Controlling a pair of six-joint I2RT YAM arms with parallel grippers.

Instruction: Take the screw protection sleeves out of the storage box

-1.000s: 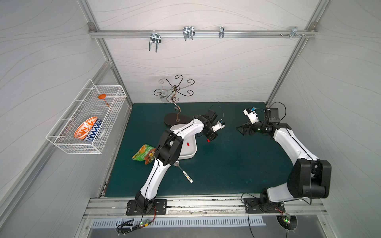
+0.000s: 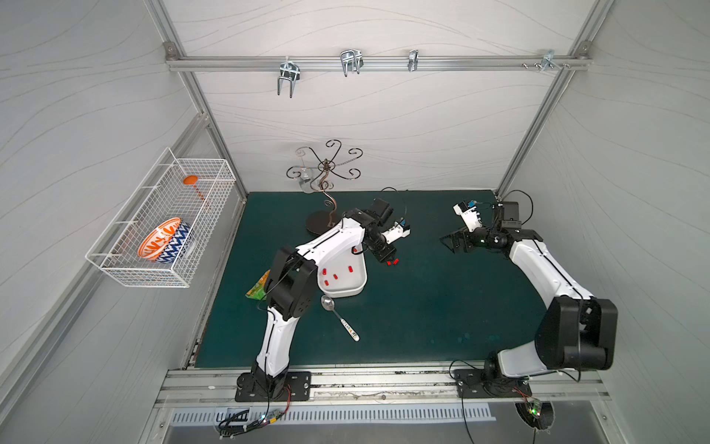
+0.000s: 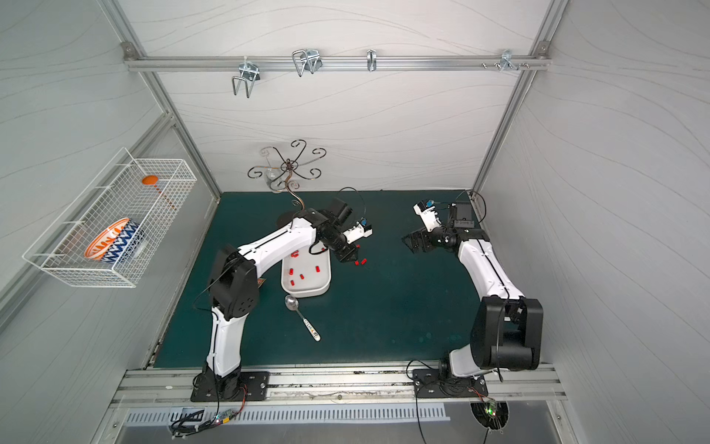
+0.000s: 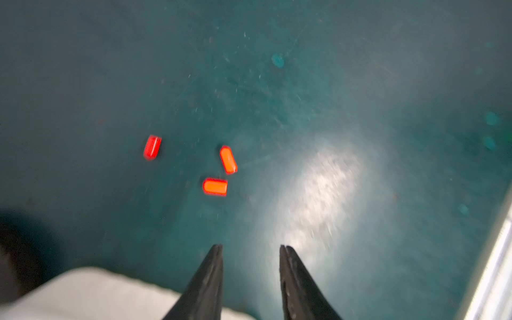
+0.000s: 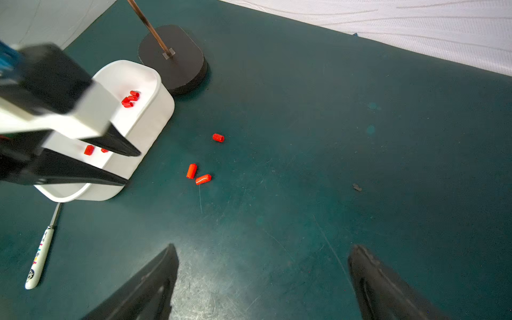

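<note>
The white storage box [image 3: 304, 285] holds several small red screw protection sleeves [image 5: 89, 150], some in a cluster at one end. Three more red sleeves [image 4: 215, 187] lie loose on the green table just right of the box. My left gripper hangs over the box's right side near those loose sleeves, its fingers apart with nothing between them. My right gripper stands open and empty above the right part of the table, apart from the box and sleeves.
A spoon [image 2: 345, 325] lies in front of the box, a snack bag [image 2: 256, 288] to its left, a metal tree stand [image 5: 176, 69] behind it. A wire basket [image 2: 207, 222] with bowls hangs at the left. The table's right middle is clear.
My left arm has drawn back leftward and raised its elbow, the gripper moving slightly left, uncovering more of the box and loose sleeves. The right arm is unchanged.
</note>
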